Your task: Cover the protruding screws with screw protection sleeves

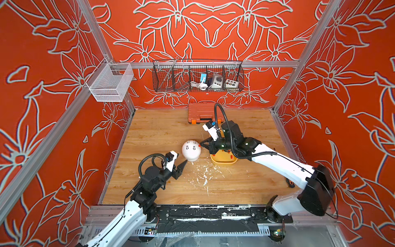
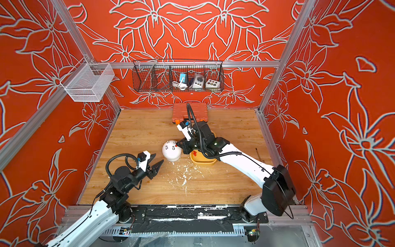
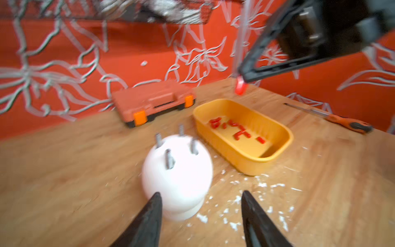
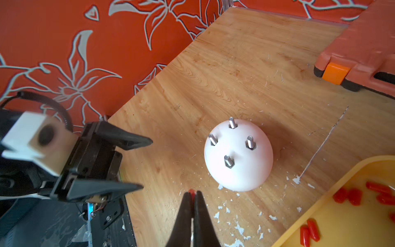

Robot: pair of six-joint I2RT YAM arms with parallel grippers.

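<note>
A white dome (image 4: 238, 173) with four bare protruding screws stands mid-table, seen in all views. My right gripper is above and to the right of it, shut on a red sleeve (image 4: 191, 191) at its fingertips. My left gripper is apart from the dome, at its front left, open with nothing between its fingers. More red sleeves (image 3: 239, 132) lie in the yellow tray (image 3: 263, 160) to the dome's right.
An orange case (image 1: 205, 109) lies at the back, and a screwdriver (image 3: 345, 121) at the right. Wire baskets (image 1: 197, 74) hang on the walls. The table's left side is clear; white flecks mark the middle.
</note>
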